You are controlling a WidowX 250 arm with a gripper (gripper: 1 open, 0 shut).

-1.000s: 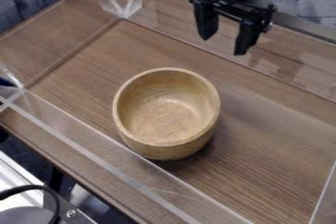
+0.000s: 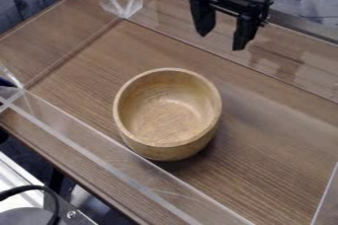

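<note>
A black gripper (image 2: 224,20) hangs at the top centre-right of the camera view, over the back part of a wooden surface. Its two fingers point down and stand apart, open, with nothing seen between them. A round light-wood bowl (image 2: 168,112) sits on the surface below and to the left of the gripper, apart from it, and looks empty.
Clear plastic walls edge the wooden surface (image 2: 271,140), along the back and the lower left. The surface around the bowl is clear. A dark grey area and a white device part lie outside at the lower left.
The gripper has shifted very slightly to the left and up. The bowl has not moved.
</note>
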